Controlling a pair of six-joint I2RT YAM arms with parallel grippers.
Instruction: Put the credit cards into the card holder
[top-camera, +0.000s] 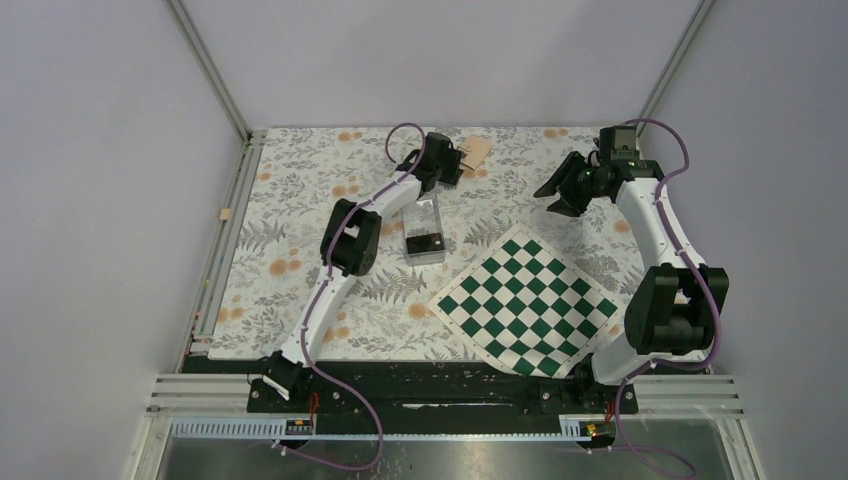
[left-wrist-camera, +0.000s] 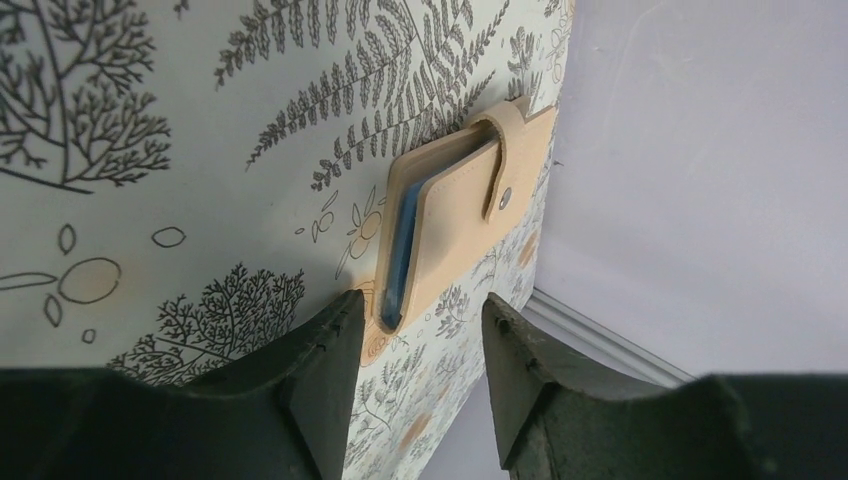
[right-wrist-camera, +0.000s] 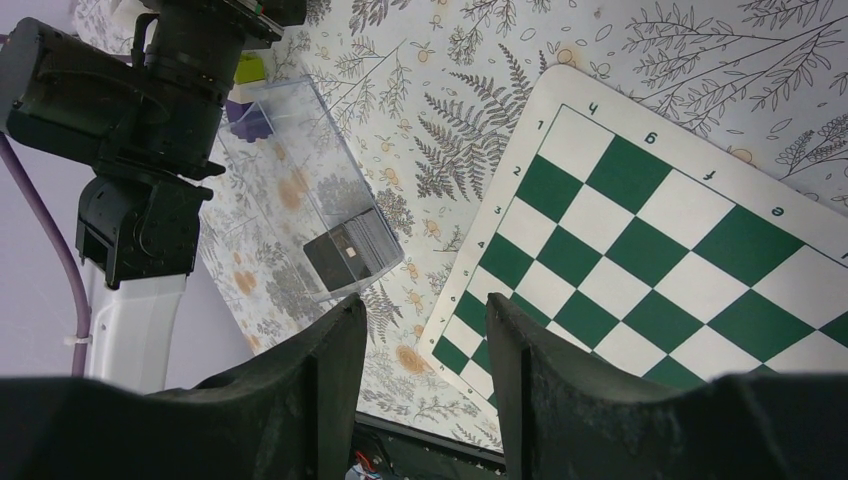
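The tan card holder (left-wrist-camera: 465, 220) lies at the back of the table, a strap with a snap across it. A blue card edge (left-wrist-camera: 402, 250) shows in its mouth. My left gripper stands open at the holder's near end, its fingers to either side of that end; whether they touch it I cannot tell. From above, the left arm covers part of the card holder (top-camera: 475, 152). Dark cards (right-wrist-camera: 340, 256) stand in one end of a clear box (right-wrist-camera: 322, 150). Away to the right, my right gripper (top-camera: 549, 200) hangs with its fingers apart and nothing between them.
A green and white chessboard mat (top-camera: 527, 303) covers the front right of the table. The clear box (top-camera: 422, 212) sits close beside the left arm. Left of that arm the patterned cloth (top-camera: 290, 190) is bare.
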